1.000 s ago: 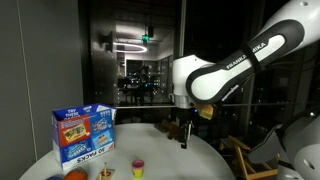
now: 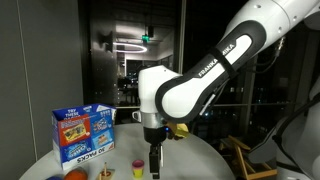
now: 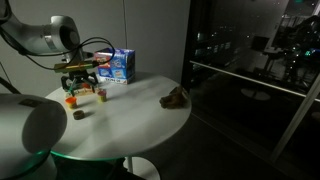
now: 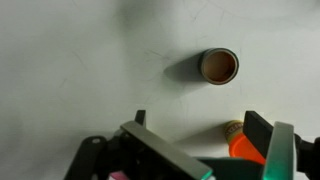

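Note:
My gripper (image 2: 155, 160) hangs over the table with its fingers pointing down. In the wrist view the gripper is open, its two fingers far apart and nothing held between them. A small round tub with brown contents (image 4: 218, 66) stands on the table ahead of the fingers. An orange-topped tub (image 4: 243, 145) shows partly behind the right finger. In exterior view 1, a pink-topped yellow tub (image 2: 138, 170) stands just left of the fingertips. Exterior view 2 shows the dark tub (image 3: 78, 115) nearer the table's front edge than the orange one (image 3: 71, 102).
A blue and red box marked "30 packs (image 2: 84, 135)" stands at the back left in exterior view 1. In exterior view 2 a dark brown object (image 3: 175, 98) lies near the table's far right edge. Much of the white table (image 3: 140, 115) between is bare.
Across exterior view 1, the arm has swung left and the gripper has come lower, from the right side of the table to beside the pink-topped tub. The tubs and box have stayed put.

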